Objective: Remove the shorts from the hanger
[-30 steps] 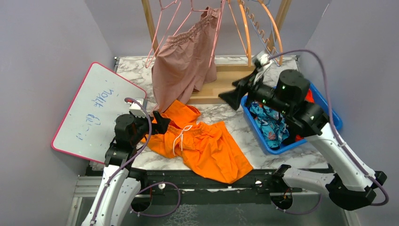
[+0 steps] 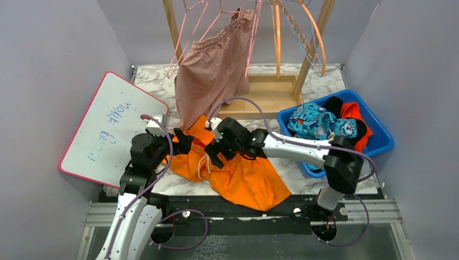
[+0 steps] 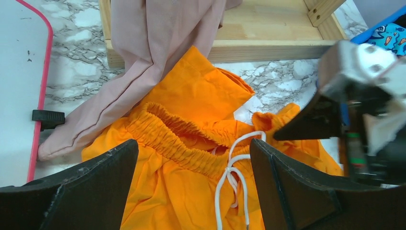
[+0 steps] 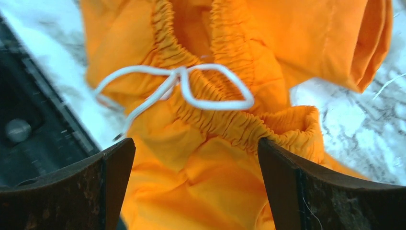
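Observation:
Orange shorts point(image 2: 246, 181) with a white drawstring point(image 3: 230, 170) lie spread on the marble table, clear of any hanger. Over their upper left part my left gripper point(image 2: 184, 142) stands open, its dark fingers point(image 3: 91, 187) on either side of the waistband. My right gripper point(image 2: 215, 156) is open above the waistband near the drawstring, with no cloth visibly pinched between its fingers. Brownish-pink shorts point(image 2: 208, 76) hang at the back from a pink hanger point(image 2: 187, 40), their lower end reaching the table beside the orange cloth.
A blue bin point(image 2: 382, 140) holding several garments stands at the right. The whiteboard point(image 2: 108, 135) leans at the left. Behind are a wooden rack base point(image 2: 270, 92) and an empty orange hanger point(image 2: 319, 40). Some bare marble shows between the orange shorts and the bin.
My right arm has swung left and down from above the bin to over the orange shorts' waistband. The left arm stays nearly still. The hangers sway slightly.

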